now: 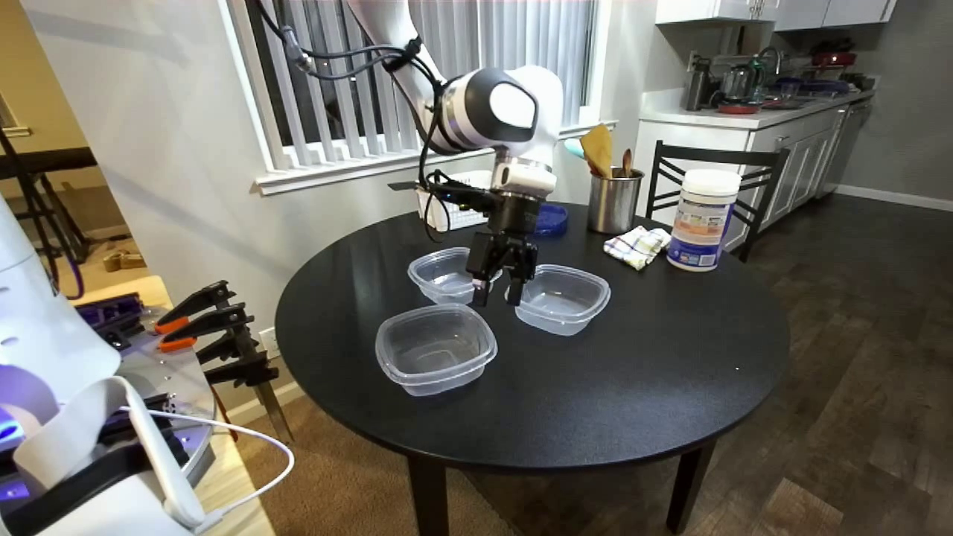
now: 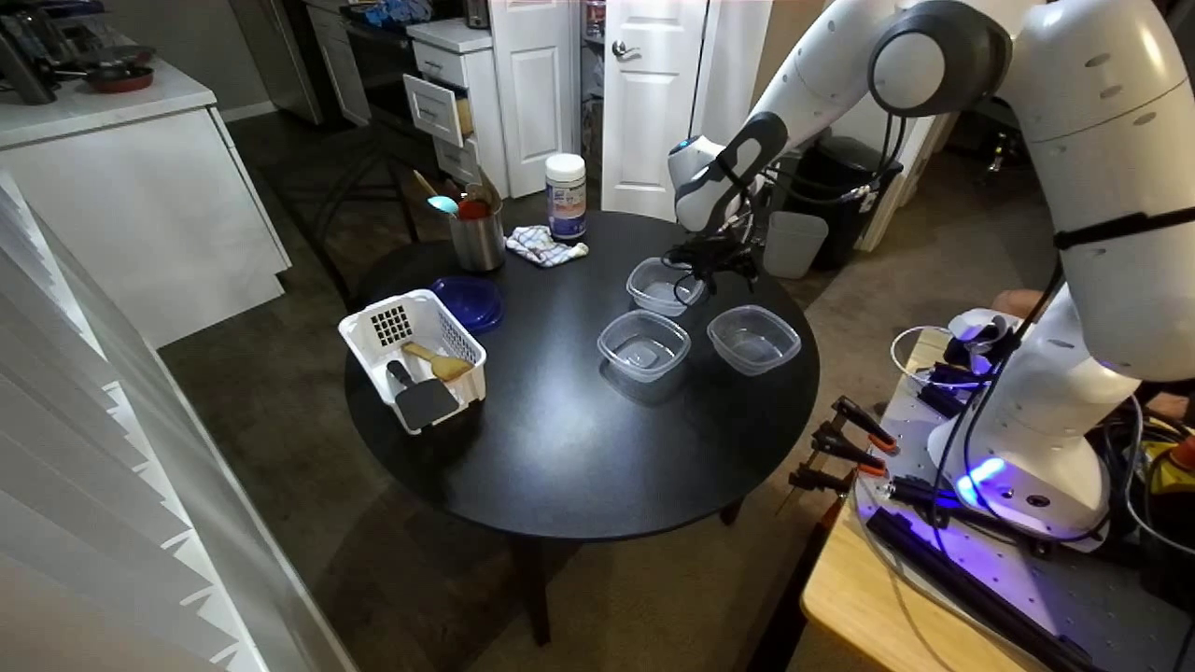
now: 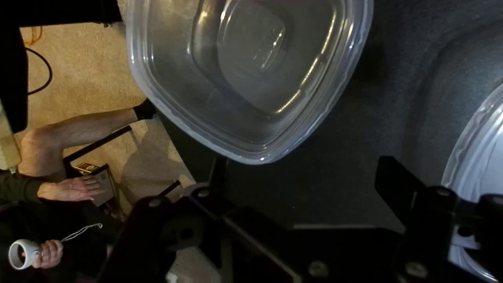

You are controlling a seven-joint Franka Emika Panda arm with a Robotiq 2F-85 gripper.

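Observation:
Three clear plastic containers sit on the round black table: a near one [image 1: 435,353], a back-left one [image 1: 442,268] and a right one [image 1: 572,304]. All look empty. My gripper [image 1: 498,290] hangs among them with its fingers pointing down, covering parts of the two farther containers from this side. In the wrist view the fingers stand wide open, with only dark tabletop seen between the fingertips. One container [image 3: 264,113] lies just beyond the fingers in that view, and another [image 3: 476,165] is cut by the right edge. Contact with either cannot be told.
A white basket [image 2: 470,357] with utensils, a blue lid [image 2: 468,301], a steel utensil pot [image 1: 614,204], a checked cloth [image 1: 636,246] and a wipes canister [image 1: 701,223] stand farther back. The table's front right is clear. A person's hand [image 3: 70,188] shows beyond the edge.

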